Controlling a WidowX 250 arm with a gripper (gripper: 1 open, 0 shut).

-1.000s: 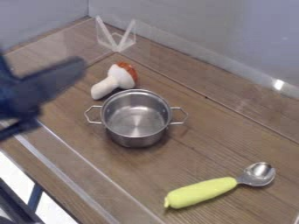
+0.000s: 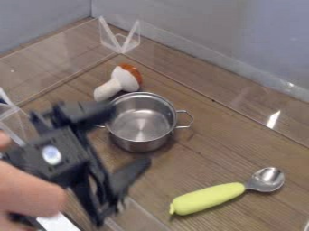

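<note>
My gripper [image 2: 118,144] is a dark, blurred shape at the lower left, close to the camera, overlapping the left side of a steel pot [image 2: 150,117] with two side handles. Its fingers look apart, with nothing visible between them. A spoon with a pale green handle [image 2: 208,197] and a steel bowl [image 2: 266,179] lies at the lower right. Behind the pot, a white toy with an orange-brown cap [image 2: 116,83] lies on the wooden surface.
A clear plastic holder [image 2: 119,38] stands at the back near the grey wall. The wooden surface [image 2: 227,135] is bare right of the pot and between pot and spoon.
My gripper has swept in from the left edge and moved lower in the view, now beside the pot's left side. The pot, spoon and toy are where they were.
</note>
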